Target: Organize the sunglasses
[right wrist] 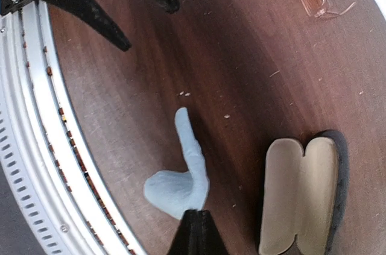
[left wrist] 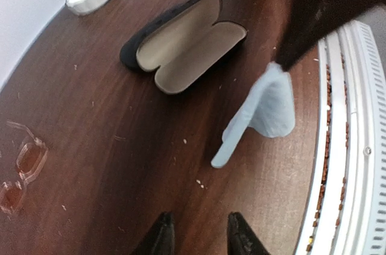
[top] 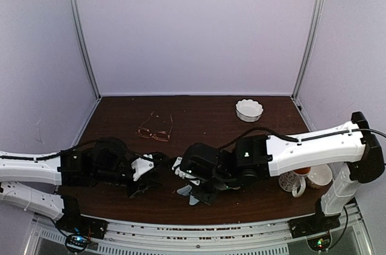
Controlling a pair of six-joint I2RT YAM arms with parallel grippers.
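Observation:
Pink-framed glasses (top: 155, 135) lie on the back left of the table, arms unfolded. In the left wrist view, a dark glasses case (left wrist: 196, 47) stands open with an empty beige lining; my right arm hides it from above. My right gripper is shut on a light blue cloth (right wrist: 194, 164), which hangs limp from the tips and shows below the arm from above (top: 192, 197). Facing it from the left, my left gripper is open, apart from the cloth, with only bare table visible between its fingers.
A white scalloped bowl (top: 249, 110) sits at the back right. At the right edge, a patterned mug (top: 292, 183) stands beside another pale round container (top: 319, 175). A metal rail (top: 199, 238) borders the front. The back middle of the table is clear.

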